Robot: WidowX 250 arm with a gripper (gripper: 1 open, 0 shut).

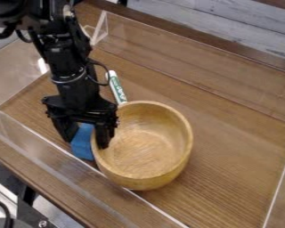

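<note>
My black gripper (85, 126) hangs down at the left, its fingers low over a blue object (81, 147) that sits against the left side of a large wooden bowl (157, 151). The gripper stands open; whether the blue object lies between its fingertips is hard to tell. The bowl is empty. A white and green stick-like item (117, 86) lies behind the gripper.
The wooden table (228, 134) is clear to the right of the bowl. Clear low walls edge it at left, back and right. The left front edge is close to the blue object.
</note>
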